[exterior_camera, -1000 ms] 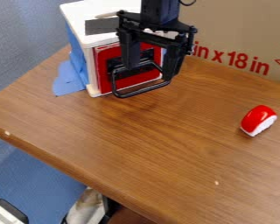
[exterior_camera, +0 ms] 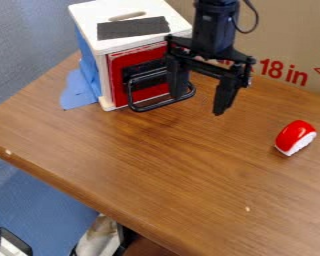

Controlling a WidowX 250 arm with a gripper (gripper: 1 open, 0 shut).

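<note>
My black gripper [exterior_camera: 200, 80] hangs in front of a white box [exterior_camera: 105, 19] with a red front panel [exterior_camera: 120, 62] and a black wire handle frame [exterior_camera: 152, 106]. The finger on the right reaches down to the right of the box; the other is by the red panel and handle, partly lost against the dark frame. The fingers appear spread apart; I cannot tell whether anything is between them. A red and white rounded object [exterior_camera: 295, 134] lies on the right of the table.
The wooden table [exterior_camera: 149, 180] is clear in the middle and front. A blue piece [exterior_camera: 79, 92] lies left of the box. Cardboard [exterior_camera: 290, 30] stands behind.
My gripper has moved right, away from the middle of the red panel, and slightly lower. The box and red object look unmoved.
</note>
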